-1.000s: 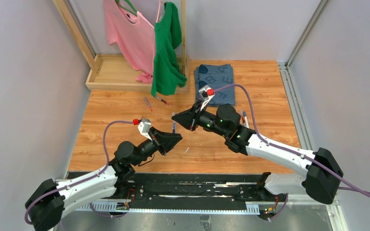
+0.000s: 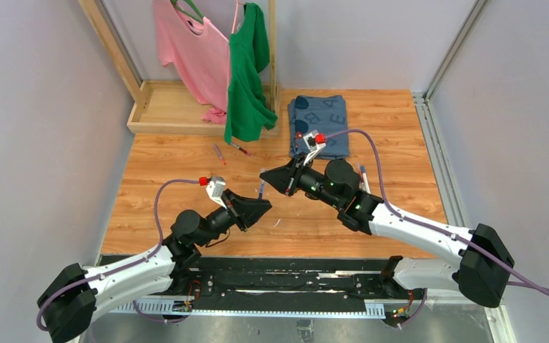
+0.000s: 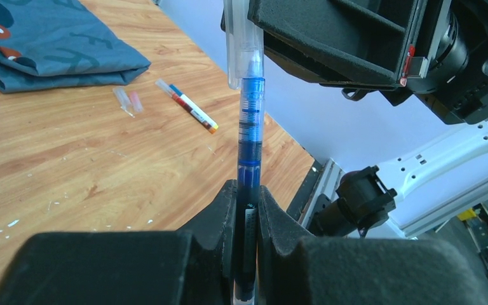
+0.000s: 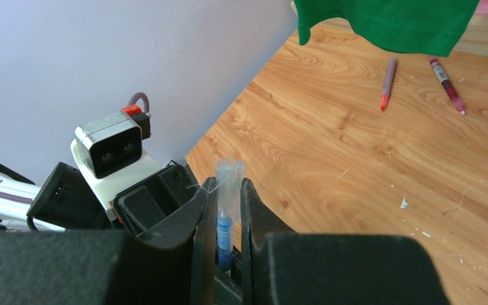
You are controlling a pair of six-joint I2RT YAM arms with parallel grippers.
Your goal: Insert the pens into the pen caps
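Note:
A blue pen (image 3: 250, 143) stands upright in the left wrist view, with my left gripper (image 2: 267, 206) shut around its lower part. Above it, my right gripper (image 2: 264, 176) is shut on a clear pen cap (image 3: 236, 41), mouth downward. The pen's tip shows through the clear wall at the cap's lower end; how deep it sits is hard to tell. In the right wrist view the cap (image 4: 227, 181) appears between the fingertips, over the blue pen (image 4: 225, 244).
Two uncapped pens, one pink (image 4: 388, 82) and one dark red (image 4: 446, 84), lie near the hanging green garment (image 4: 387, 22). Loose caps (image 3: 127, 100) and other pens (image 3: 190, 108) lie near the folded blue cloth (image 3: 57, 44). The table's middle is mostly clear.
My right gripper has shifted slightly to the right, carrying the cap. The left gripper has barely moved, and both stay shut.

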